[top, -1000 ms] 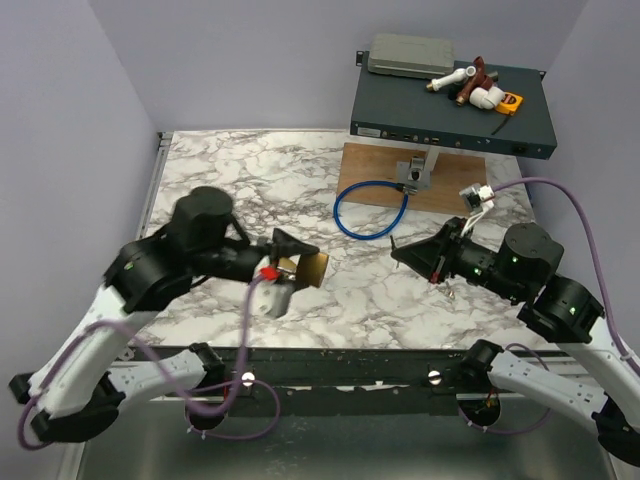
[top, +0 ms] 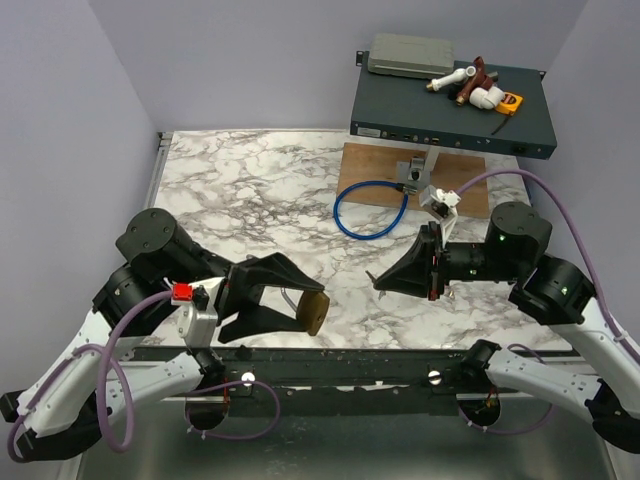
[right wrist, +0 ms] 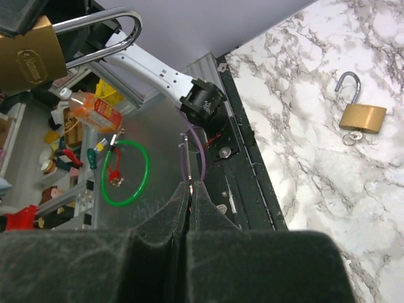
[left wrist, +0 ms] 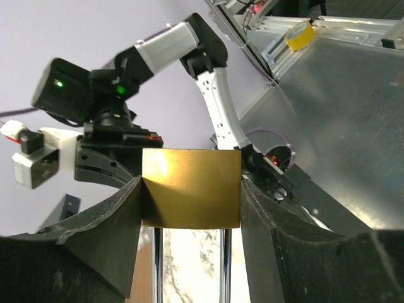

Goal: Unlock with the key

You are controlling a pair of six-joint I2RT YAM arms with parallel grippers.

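A brass padlock [top: 313,313] is clamped in my left gripper [top: 310,308], above the front part of the table. In the left wrist view its gold face [left wrist: 191,188] shows between the fingers, shackle legs below. Its shackle [right wrist: 129,31] looks closed in the right wrist view, and no keyhole shows there. To the right, my right gripper [top: 380,283] is shut on a thin key [right wrist: 187,161], seen nearly edge-on and jutting from the fingertips. Key and held padlock are apart. A second brass padlock [right wrist: 363,118] lies on the marble with its shackle open and a key at its base.
A blue cable loop [top: 370,236] lies by the wooden board [top: 365,165] at the back. Above it stands a dark shelf box [top: 450,108] with loose items. The marble [top: 240,170] at the back left is clear. A dark rail [top: 330,370] runs along the front.
My left gripper has come toward the front with the padlock, and its arm now covers the second padlock from above. The right gripper has shifted frontward and slightly left with the key.
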